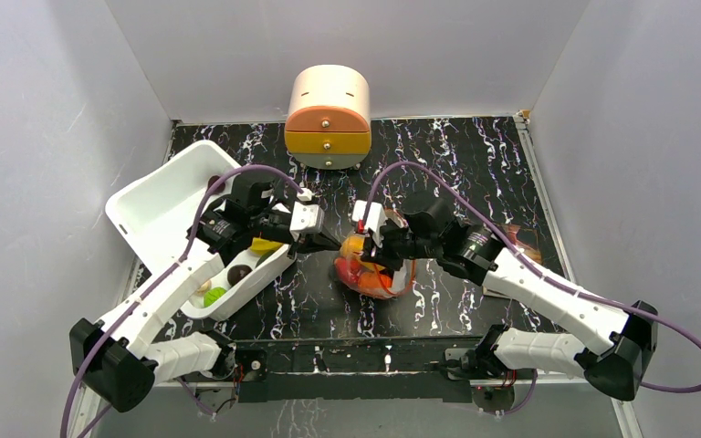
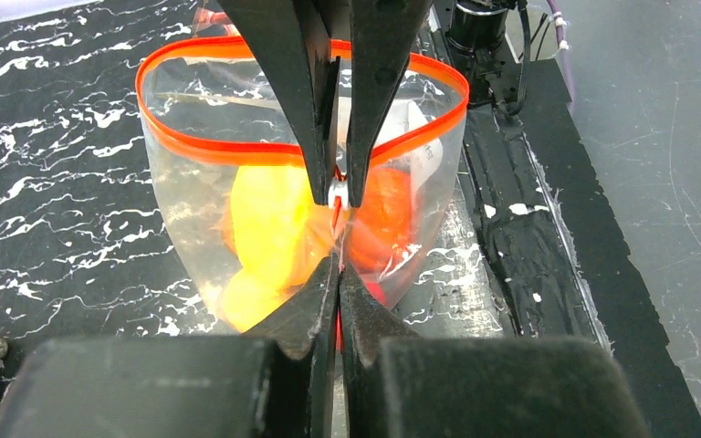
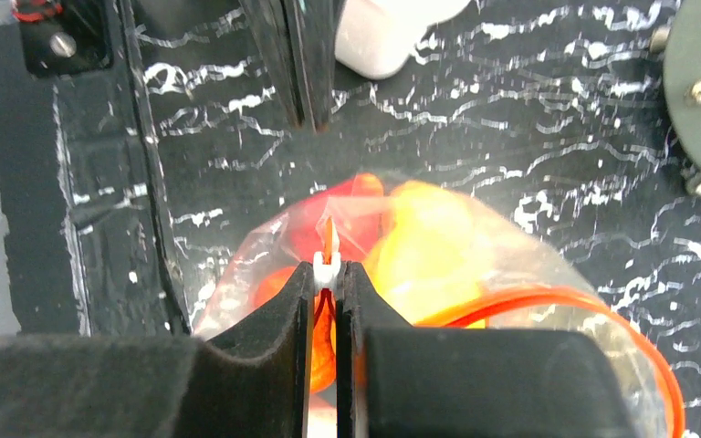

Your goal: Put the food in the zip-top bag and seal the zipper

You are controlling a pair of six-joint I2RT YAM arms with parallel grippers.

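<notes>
A clear bag with an orange zipper rim stands mid-table holding yellow, orange and red food. My right gripper is shut on its white zipper slider at the rim. My left gripper is shut with nothing seen between its fingers, just left of the right one in the top view, pointing at the bag.
A white bin with food items sits at the left. A small drawer cabinet stands at the back. A flat item lies at the right, partly behind the right arm.
</notes>
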